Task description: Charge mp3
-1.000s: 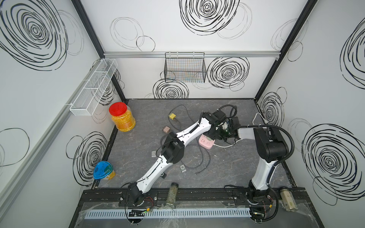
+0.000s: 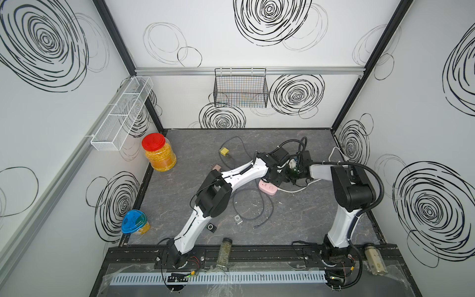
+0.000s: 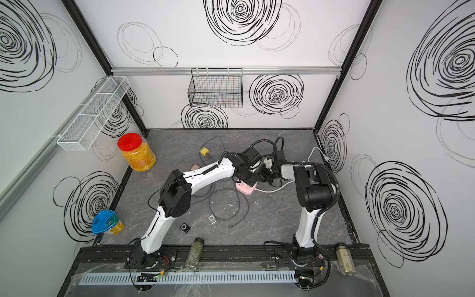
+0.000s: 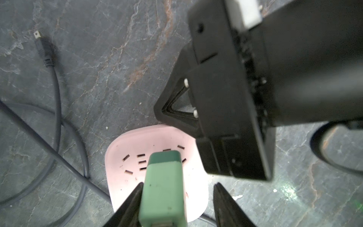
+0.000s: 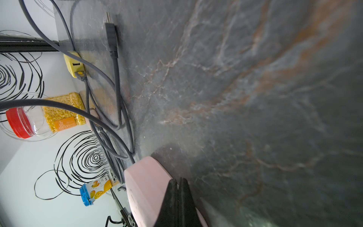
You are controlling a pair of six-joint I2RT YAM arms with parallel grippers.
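Note:
A green adapter block (image 4: 162, 189) stands on the pink power strip (image 4: 124, 147), whose slots show around it in the left wrist view. My left gripper is open, one finger on either side of the block, closer to it on the left. In the right wrist view my right gripper is shut, with nothing showing between its fingers, in front of the pink strip (image 5: 145, 181). A dark cable plug (image 4: 44, 48) lies loose on the table. A small silver player-like square (image 2: 238, 218) and a dark one (image 2: 211, 227) lie toward the front.
A yellow adapter (image 2: 224, 151) with a cable lies behind the left arm. Looped grey cables (image 4: 56, 151) cross the table beside the strip. Jars (image 2: 160, 157) stand at the left wall. The table's front right is clear.
My left arm and gripper have shifted a little to the left, the elbow swinging left and now covering a small square on the table. The right arm looks still.

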